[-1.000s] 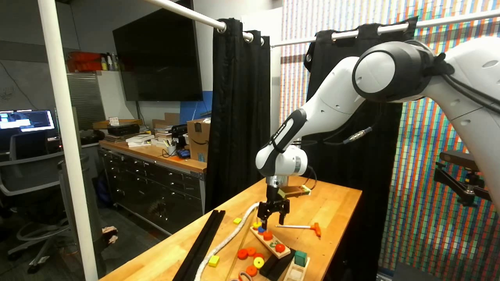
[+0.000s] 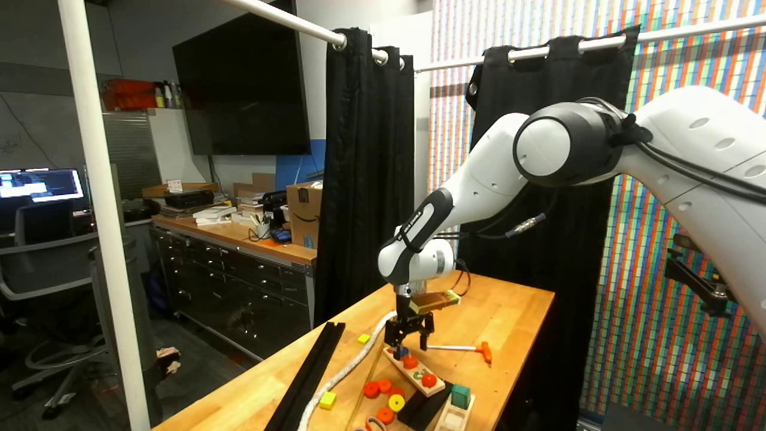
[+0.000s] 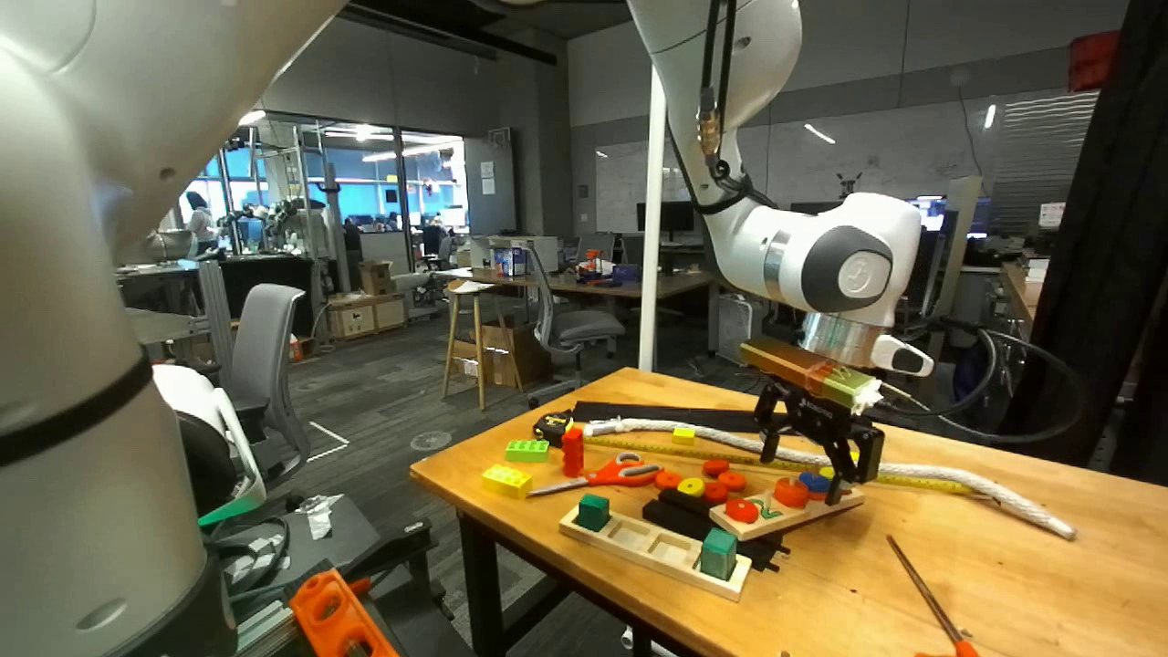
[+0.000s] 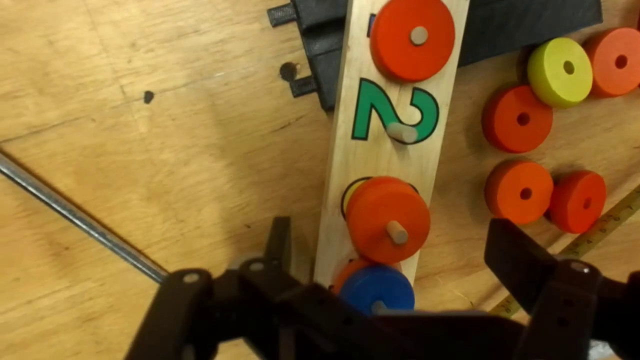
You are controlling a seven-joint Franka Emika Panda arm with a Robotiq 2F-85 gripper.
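Observation:
A narrow wooden peg board [image 4: 366, 156] carries a single red disc [image 4: 412, 39] at one end. A bare peg [image 4: 402, 133] rises beside its green numeral 2. Farther along stand an orange-red stack [image 4: 388, 219] and a blue-topped stack [image 4: 376, 291]. My gripper is open above the board, its fingers spread to either side with no disc held between them. In exterior view 2 the gripper [image 3: 805, 473] hangs low over the blue disc [image 3: 815, 482] end of the board. The board's far end is hidden behind the gripper in the wrist view.
Loose red, orange and yellow discs [image 4: 559, 72] lie beside the board. A screwdriver [image 3: 925, 597], scissors [image 3: 624, 471], white rope [image 3: 942, 473], yellow block [image 3: 506, 481] and wooden tray [image 3: 657, 547] with green cubes share the table. Clear wood lies at the table's right.
In exterior view 1 my arm and gripper have shifted left and slightly down, now covering the board's far end, where a yellow disc showed before. The other objects look unmoved.

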